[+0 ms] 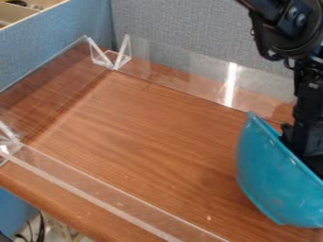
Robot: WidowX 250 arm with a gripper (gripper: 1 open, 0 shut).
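A blue plastic bowl [267, 175] stands on the wooden table at the right edge of the view, tilted so that its near side faces left. The black robot arm [284, 24] comes down from the top right, and its gripper end is at or inside the bowl's right part, mostly hidden by the bowl and the frame edge. Whether the fingers are open or shut does not show.
The wooden table [139, 142] is clear left of the bowl. Low transparent walls with white corner brackets [111, 59] edge it. Grey and blue panels stand behind, and cables lie at the bottom left.
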